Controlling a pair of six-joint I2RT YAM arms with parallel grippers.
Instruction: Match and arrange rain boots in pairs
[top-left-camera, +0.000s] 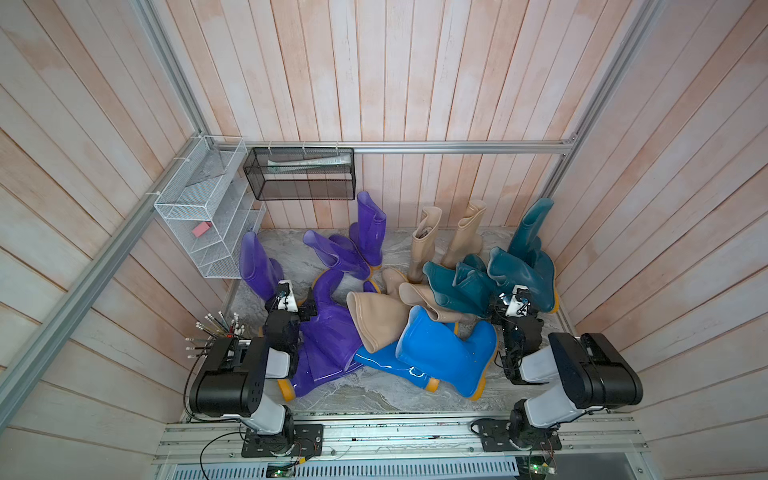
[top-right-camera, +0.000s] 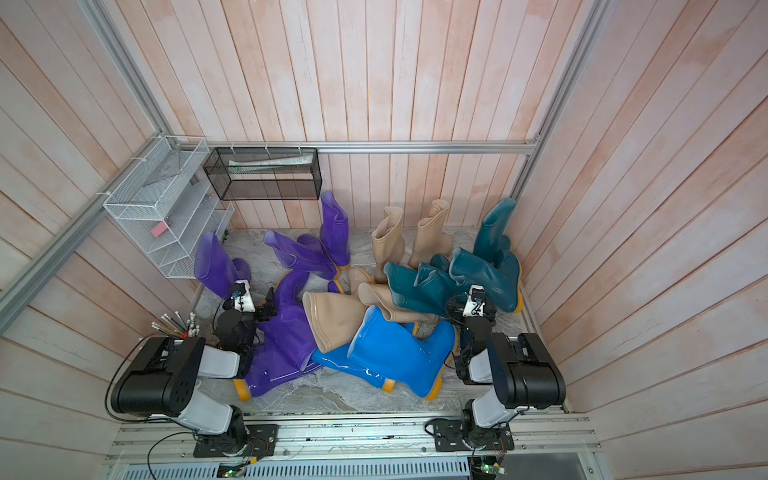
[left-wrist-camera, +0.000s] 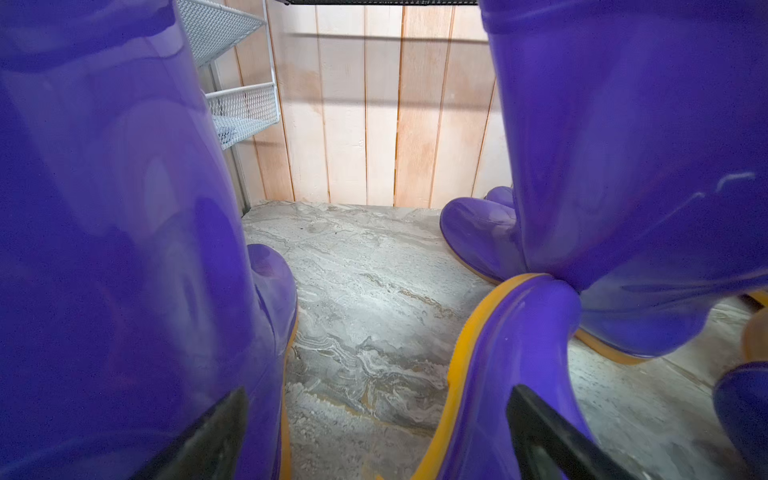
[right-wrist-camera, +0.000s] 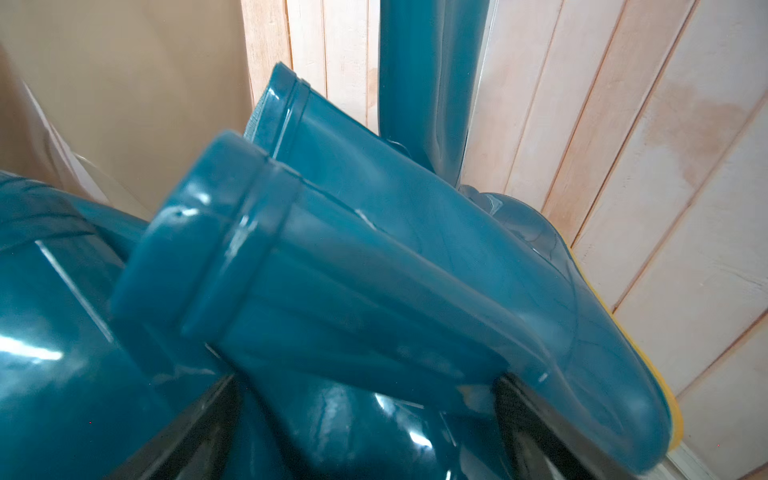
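Note:
Purple boots are gathered on the left: one upright boot (top-left-camera: 257, 268), another upright at the back (top-left-camera: 369, 226), a leaning one (top-left-camera: 336, 253) and a larger heap lying in front (top-left-camera: 329, 340). Beige boots stand at the back (top-left-camera: 424, 240) and lie mid-floor (top-left-camera: 380, 316). Blue boots (top-left-camera: 446, 349) lie at the front centre. Teal boots (top-left-camera: 456, 286) overlap on the right, one upright (top-left-camera: 528, 232). My left gripper is open between purple boots, holding nothing. My right gripper stands open at the teal pile; teal rubber fills the view behind its fingers.
A white wire rack (top-left-camera: 204, 204) stands at the back left, with a black mesh basket (top-left-camera: 300, 192) on the back wall. Thin sticks (top-left-camera: 220, 328) rise beside the left arm. Bare floor (left-wrist-camera: 360, 320) shows between purple boots; elsewhere boots crowd the floor.

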